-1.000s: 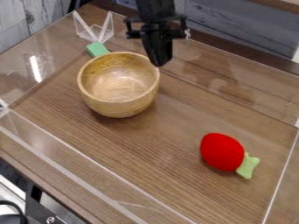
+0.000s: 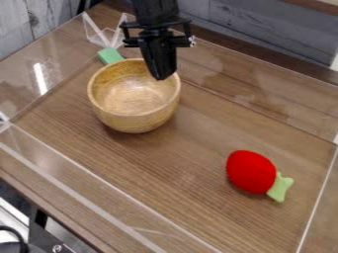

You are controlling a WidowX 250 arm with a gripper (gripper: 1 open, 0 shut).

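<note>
The black gripper (image 2: 161,61) hangs just over the back rim of a wooden bowl (image 2: 129,109), its fingertips pointing down and looking shut, with nothing visible between them. A red rounded object (image 2: 248,170) with a pale green end lies on the front right of the wooden table (image 2: 169,188). A small green piece (image 2: 109,55) sits behind the bowl, partly hidden by it.
A pale wire-like shape stands at the back left beside the green piece. The middle and back right of the table are clear. A wall borders the table at the back.
The gripper has moved left, across the back of the bowl, over the last second. The bowl and red object have not visibly moved.
</note>
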